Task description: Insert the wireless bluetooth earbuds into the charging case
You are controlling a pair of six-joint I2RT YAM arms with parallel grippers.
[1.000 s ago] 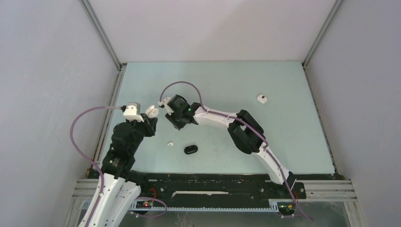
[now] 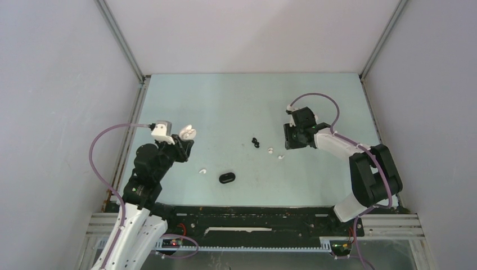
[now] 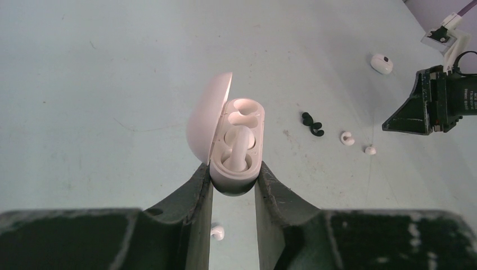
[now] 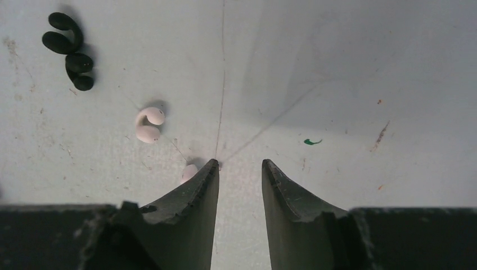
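My left gripper is shut on the open white charging case (image 3: 236, 152), which holds a white piece in one of its wells. My right gripper is partly open over the table, nothing seen between its fingers. Loose white earbuds lie below and near it: a curved one (image 4: 147, 133) and a smaller one (image 4: 189, 172), partly behind a finger. Black earbuds (image 4: 72, 42) lie farther left. Another white piece (image 2: 202, 170) lies below the left gripper in the top view.
A closed black case (image 2: 226, 178) lies at the front middle. A white case-like object (image 3: 381, 64) stands at the right, mostly hidden by the right arm in the top view. The back of the table (image 2: 225, 90) is clear.
My right arm has swung right, away from the left gripper, uncovering the small earbuds in the middle. My left gripper with the white case has shifted slightly right.
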